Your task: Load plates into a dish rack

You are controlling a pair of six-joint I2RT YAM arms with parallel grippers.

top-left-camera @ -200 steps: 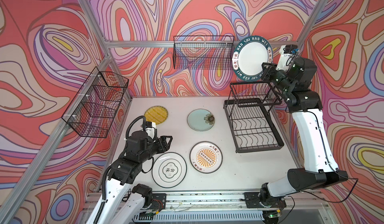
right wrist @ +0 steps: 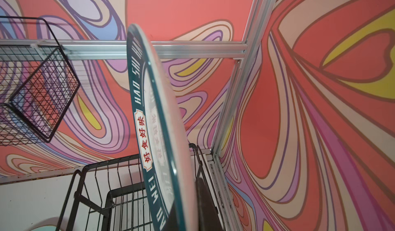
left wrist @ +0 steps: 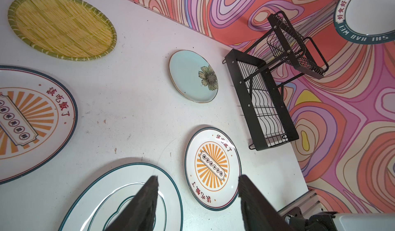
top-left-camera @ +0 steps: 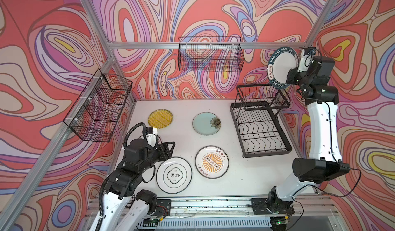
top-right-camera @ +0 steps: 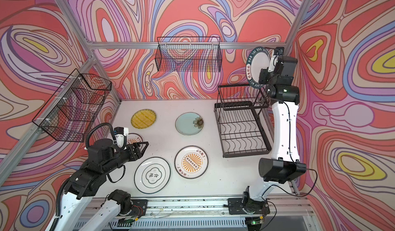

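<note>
A white plate with a dark teal lettered rim is held on edge in the air at the back right, above the dish rack's raised back tier. My right gripper is shut on its rim. The black wire dish rack has nothing in its lower slots. On the table lie a pale blue flower plate, an orange sunburst plate and a white plate with a dark rim. My left gripper is open and empty, hovering over the left side of the table.
A yellow woven mat lies at the back left. Another sunburst plate is partly under the left arm. Wire baskets hang on the back rail and left rail. Bare table shows at the front right.
My right gripper has carried the teal-rimmed plate to the right, and the plate has turned more edge-on. The left arm has shifted slightly left.
</note>
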